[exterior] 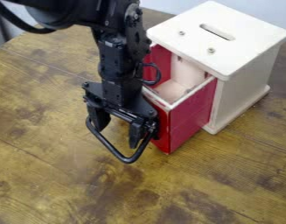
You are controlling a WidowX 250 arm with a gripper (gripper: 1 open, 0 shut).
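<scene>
My black gripper hangs low at the centre of the camera view, right against the left side of an open red drawer. Its fingertips point down and are partly hidden by its own dark body, so I cannot tell whether it is open or shut. The drawer juts out from a white wooden box with a slotted top and shows a pale, bare inside where visible; part of it is behind my arm.
The wooden table is clear to the left and in the foreground. A pale wall or edge runs along the back.
</scene>
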